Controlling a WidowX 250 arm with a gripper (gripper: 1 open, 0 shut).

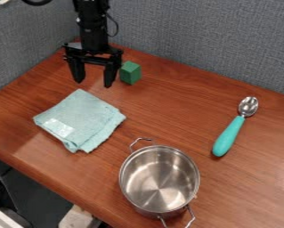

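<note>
The black gripper (93,75) hangs open over the back left of the wooden table, its two fingers apart with nothing visible between them. Just right of it sits a green block (130,73). A folded pale teal cloth (78,120) lies in front of the gripper at the left. A steel pot (158,178) with two wire handles stands at the front. A spoon with a turquoise handle (227,135) lies on the right.
The middle of the wooden table (180,107) is clear. Grey padded walls (215,36) stand behind and at the left. The table's front left edge drops off beside the cloth.
</note>
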